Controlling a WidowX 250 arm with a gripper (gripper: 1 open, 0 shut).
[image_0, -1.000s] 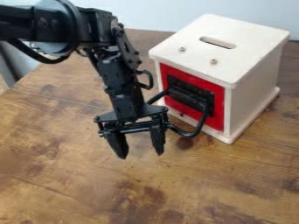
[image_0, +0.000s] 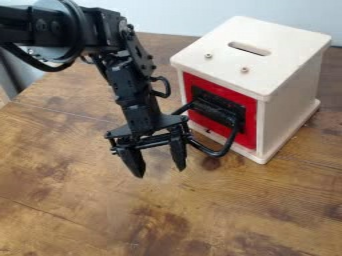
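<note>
My black gripper (image_0: 156, 162) points down at the centre of the view, its two fingers apart with nothing seen between them. It hangs left of and in front of a pale wooden box (image_0: 275, 63) that has a slot and two small fixings on top. The box's red front panel (image_0: 206, 80) carries a black mechanism (image_0: 223, 107) with a black looped bar (image_0: 214, 151) reaching down behind my gripper. Whether the gripper touches that bar cannot be told.
The brown wooden tabletop (image_0: 171, 225) is bare in front and to the left. A pale wall shows beyond the table's edge at the upper left.
My gripper has shifted very slightly left and up. The box looks unmoved.
</note>
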